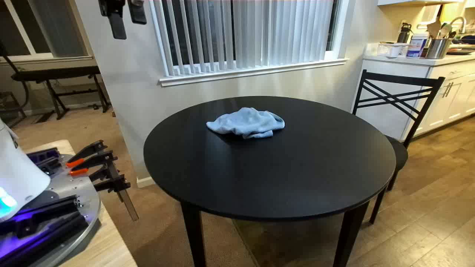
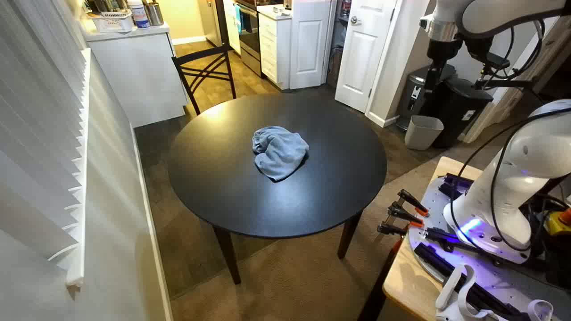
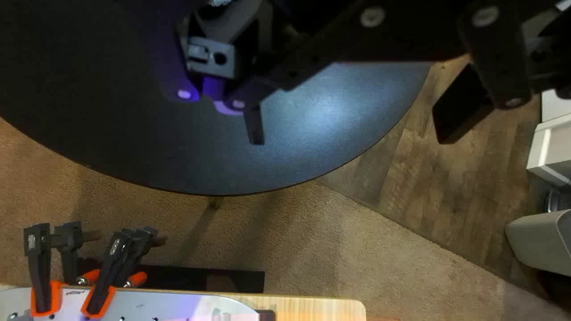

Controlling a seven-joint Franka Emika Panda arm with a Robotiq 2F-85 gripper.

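Note:
A crumpled light-blue cloth (image 1: 247, 122) lies heaped on the round black table (image 1: 285, 178), toward the window side in exterior view 1. From the other side, the same cloth (image 2: 280, 152) sits near the middle of the tabletop. My gripper is open, its two dark fingers wide apart with only table and floor showing between them. The fingertips (image 1: 117, 27) hang high at the upper left of exterior view 1, well clear of the cloth. In exterior view 2 the gripper hangs at upper right, off the table's side. The wrist view does not show the cloth.
A black chair (image 1: 400, 98) stands against the table's far side. Black clamps with orange tips (image 2: 404, 211) stick out from the robot's wooden stand (image 2: 412, 278). A grey bin (image 2: 424, 132) is on the floor. Apart from the cloth, the tabletop is bare.

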